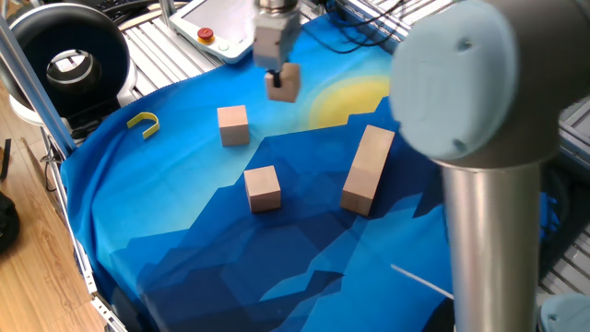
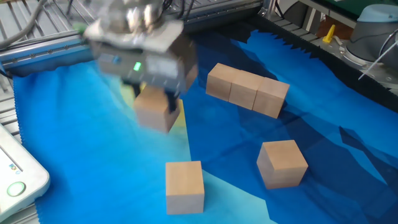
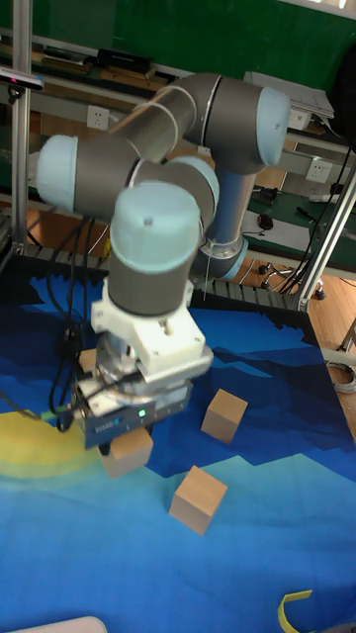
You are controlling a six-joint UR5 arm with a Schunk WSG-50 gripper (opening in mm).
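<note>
My gripper [image 2: 149,99] is shut on a wooden cube [image 2: 154,113], held above the cloth and blurred by motion. In exterior view 1 the held cube [image 1: 284,85] hangs near the yellow patch, toward the back. Two loose cubes stand apart on the cloth: one on the light blue part [image 1: 233,126], one on the dark blue part [image 1: 263,189]. To their right, a row of three cubes [image 1: 368,171] sits side by side, touching, as exterior view 2 shows. In exterior view 3 the gripper and arm hide most of that row.
A yellow curved strip [image 1: 144,124] lies at the cloth's left edge. Behind the cloth rests a teach pendant [image 1: 218,26] with a red button. My arm's column [image 1: 498,249] stands at the right. The cloth's front left is clear.
</note>
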